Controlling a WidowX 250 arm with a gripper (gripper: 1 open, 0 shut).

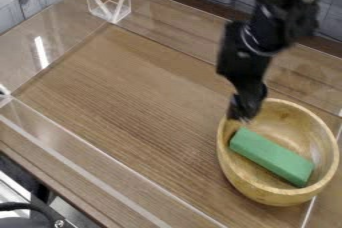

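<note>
My gripper [241,97], dark and motion-blurred, hangs open just above the upper left rim of a wooden bowl [311,142] at the lower right. A green block [270,156] lies in the bowl. Blur hides whether the fingertips touch the rim; nothing shows held between them.
The wooden table [120,102] has wide free room in the middle and left. A clear acrylic holder [110,4] stands at the back left. Dark cables show at the lower left corner, off the table's edge.
</note>
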